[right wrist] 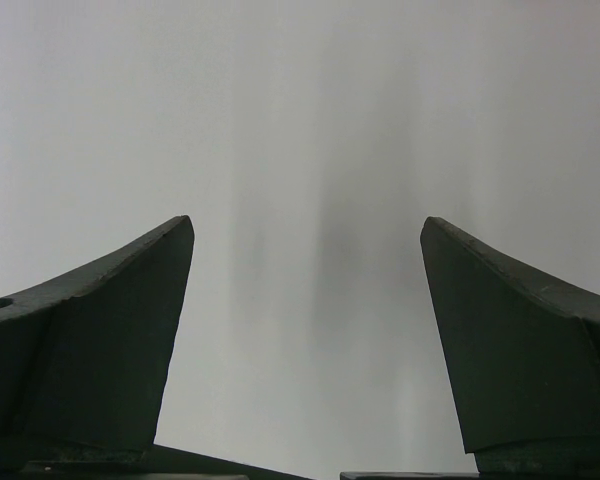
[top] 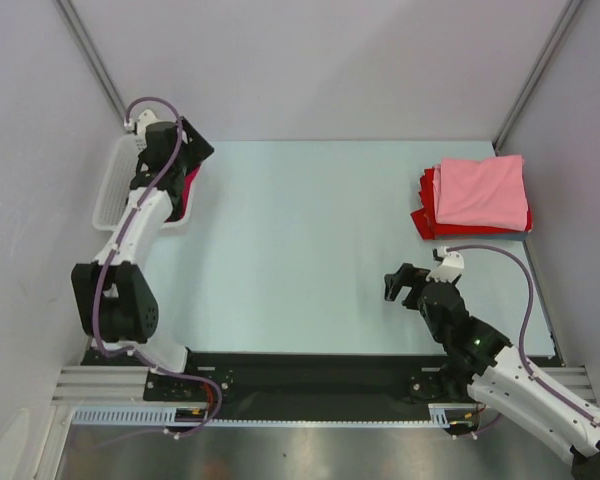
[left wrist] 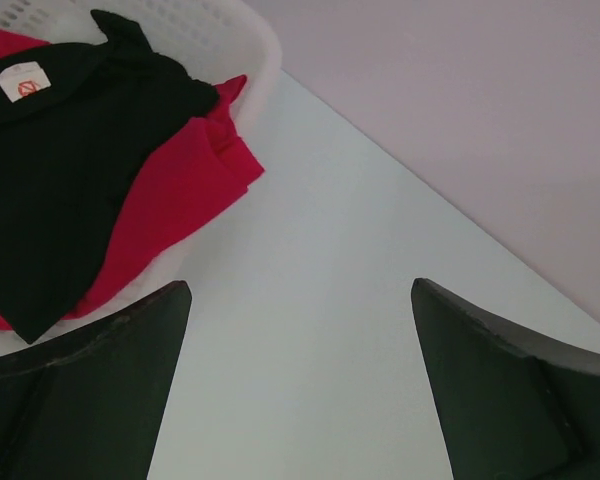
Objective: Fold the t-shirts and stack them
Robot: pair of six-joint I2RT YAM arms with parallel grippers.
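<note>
My left gripper (top: 180,140) hangs over the white basket (top: 110,200) at the back left, open and empty. In the left wrist view a black shirt (left wrist: 70,170) with a small label and a red shirt (left wrist: 180,190) lie crumpled in the basket, above and left of the fingers. At the right, a stack of folded shirts lies on the table, a pink shirt (top: 478,188) on top of red ones (top: 423,222). My right gripper (top: 405,282) stands open over bare table near the front right, below the stack in the top view, with nothing between its fingers.
The middle of the pale table (top: 290,240) is clear. Walls stand close along the back and both sides, and a dark strip runs along the front edge.
</note>
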